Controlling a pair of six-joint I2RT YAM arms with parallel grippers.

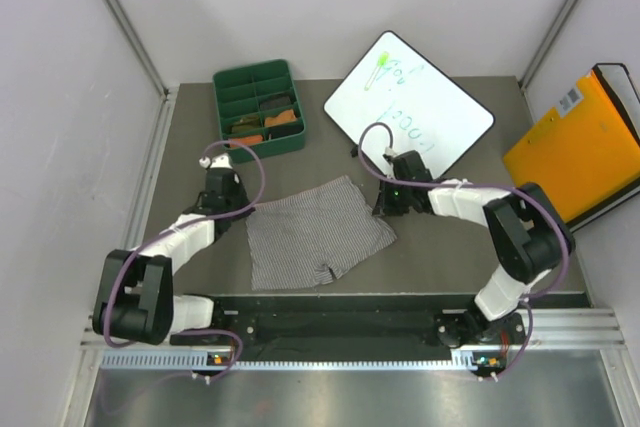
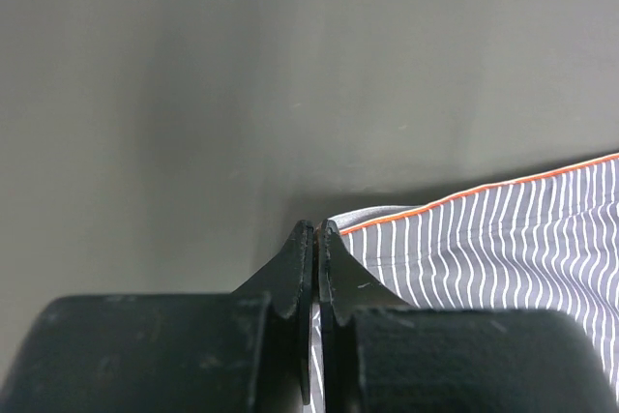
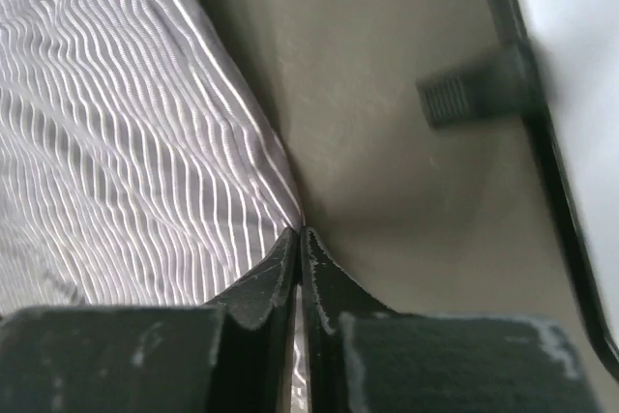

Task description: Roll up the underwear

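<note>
The grey-and-white striped underwear (image 1: 310, 232) lies spread on the table between both arms, its orange-edged waistband along the far side. At its far left corner my left gripper (image 1: 253, 209) is shut on the cloth; in the left wrist view the waistband corner (image 2: 406, 214) runs into the closed fingertips. My right gripper (image 1: 377, 212) is shut at the right edge of the cloth. In the right wrist view folds of the striped fabric (image 3: 193, 162) draw together at its fingertips, a thin bit pinched there. The near edge has a small crumple.
A green divided box (image 1: 225, 107) holding several rolled cloths stands at the back left. The whiteboard (image 1: 410, 97) lies behind the right gripper, its black rim close by. An orange binder (image 1: 565, 147) stands at far right. Bare table shows left of the underwear.
</note>
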